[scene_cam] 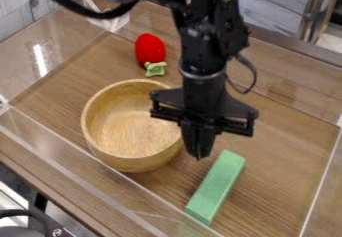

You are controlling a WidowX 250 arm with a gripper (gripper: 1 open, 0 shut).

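My black gripper [198,131] hangs over the wooden table just right of a tan bowl [118,121], its narrow tip pointing down and shut, with nothing seen between its fingers. Below it and to the right lies a flat green rectangular block [215,189]. Part of the bowl's right side is behind the gripper.
A red object with a green part [150,51] lies behind the bowl. The table [281,171] is clear to the right of the green block, but not at the left back. Its edges border the view at left and right.
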